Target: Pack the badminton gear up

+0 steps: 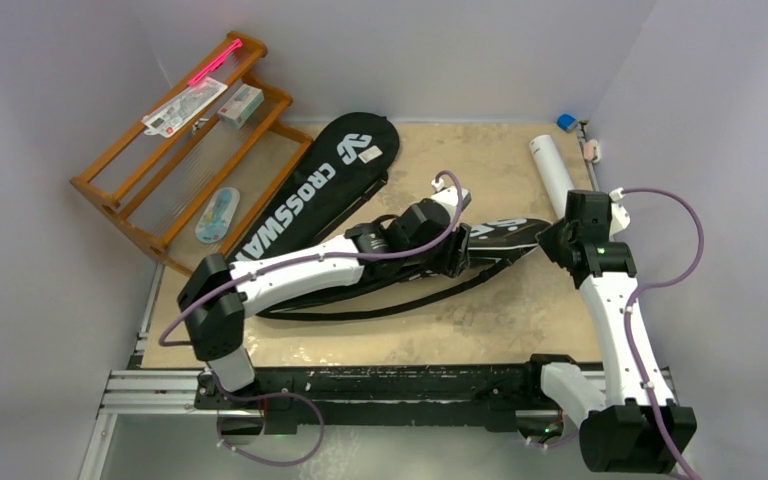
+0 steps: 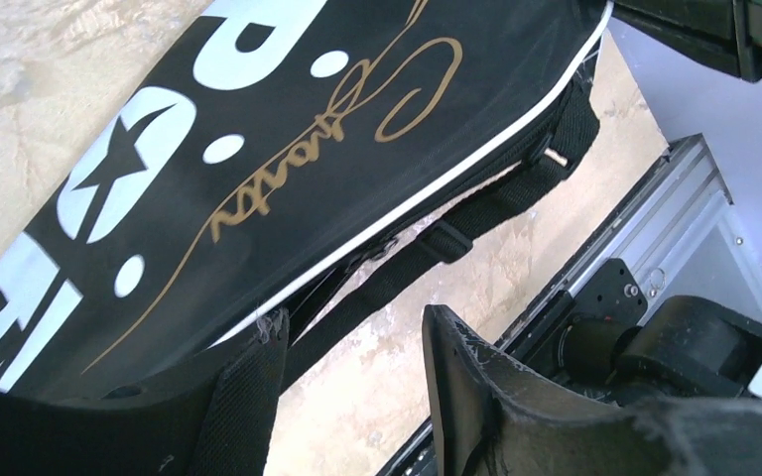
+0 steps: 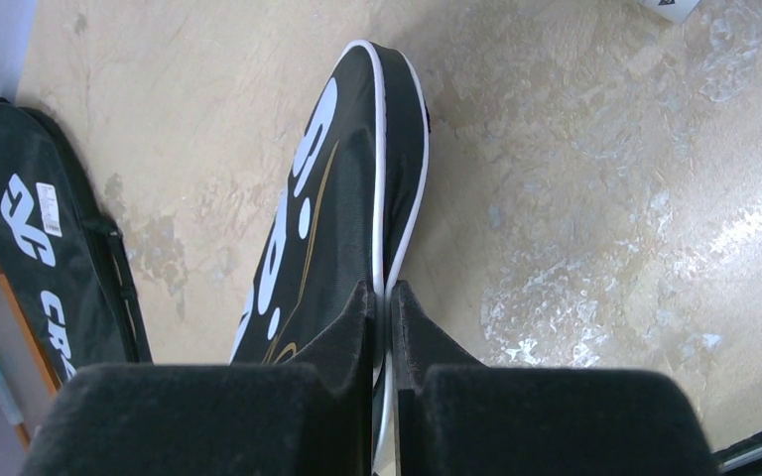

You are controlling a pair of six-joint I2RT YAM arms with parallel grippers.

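Observation:
A black racket bag (image 1: 505,235) with "Sports" lettering lies across the middle-right of the board, its strap looping toward me. My right gripper is shut on its white-piped edge near the right end. My left gripper is open over the bag's lower edge, with the dark strap (image 2: 496,203) and zip seam below and between its fingers. A second black bag (image 1: 315,180), lettered CROSSWAY, lies behind at the left. The middle of the front bag is hidden by my left arm in the top view.
A wooden rack (image 1: 165,234) with small packages stands at back left. A white tube (image 1: 548,160) and small blue item (image 1: 567,122) lie at back right. Bare board is free at the back middle and along the front.

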